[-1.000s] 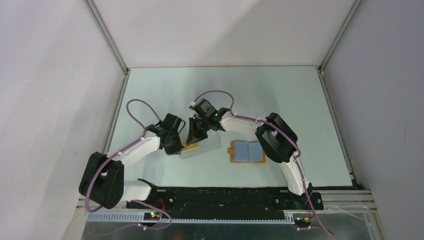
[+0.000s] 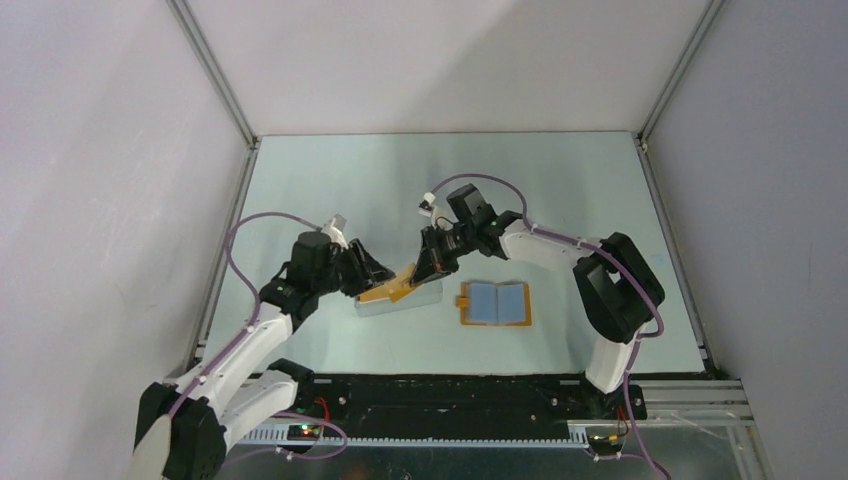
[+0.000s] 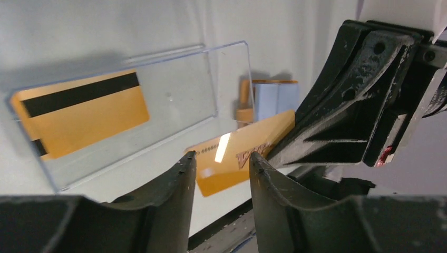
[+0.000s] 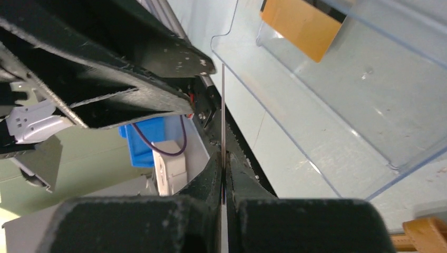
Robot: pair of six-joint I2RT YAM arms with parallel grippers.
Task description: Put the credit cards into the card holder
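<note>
An orange card is pinched in my right gripper, which is shut on it; the right wrist view shows this card edge-on as a thin line. My left gripper [image 2: 388, 279] faces the card from the left, its fingers part open. In the left wrist view the card lies in line with the gap between the left fingertips, apparently not clamped. Another orange card [image 3: 95, 113] with a black stripe rests in the clear box [image 3: 163, 89]. To the right lies the open card holder [image 2: 496, 303], orange-brown with pale blue inner panels.
Both grippers are close together over the clear box [image 2: 400, 305]. The box's transparent walls stand up around the card inside. Open white table [image 2: 590, 220] surrounds the holder and stretches behind the arms. A dark rail [image 2: 450, 405] runs along the front edge.
The right gripper has drawn back rightward, with an orange card out of the box. The left gripper has moved right.
</note>
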